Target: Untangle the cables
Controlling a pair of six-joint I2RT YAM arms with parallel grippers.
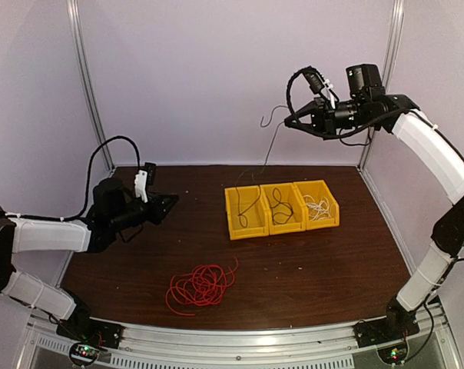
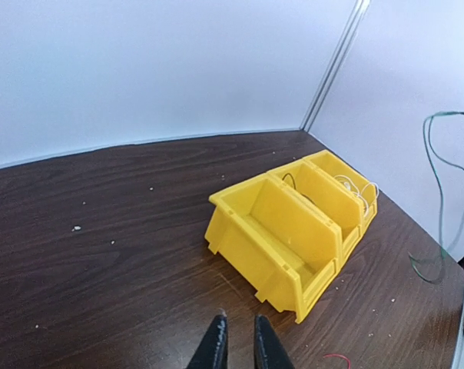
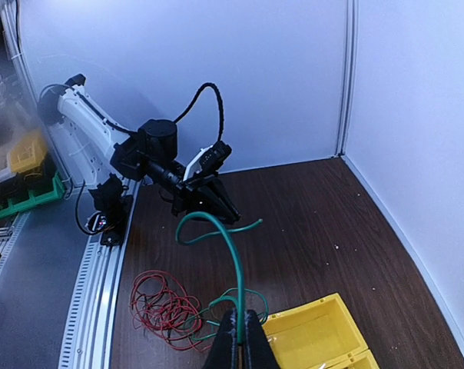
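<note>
High over the back right of the table, my right gripper (image 1: 286, 121) is shut on a thin green cable (image 3: 237, 269). One short end curls up above its fingertips, while the long part (image 1: 274, 146) dangles down in front of the left compartment. On the table's left side, my left gripper stands partly open with nothing between its fingers. A red cable (image 1: 203, 286) lies in a loose tangle near the front of the table. White cable (image 1: 318, 207) rests in the right compartment and a dark one (image 1: 281, 209) in the middle compartment.
Three joined yellow bins (image 1: 233, 223) stand right of centre; in the left wrist view the left compartment (image 2: 282, 231) looks empty. Bare tabletop (image 1: 316, 277) lies in front of them, with more free room (image 2: 101, 246) to their left.
</note>
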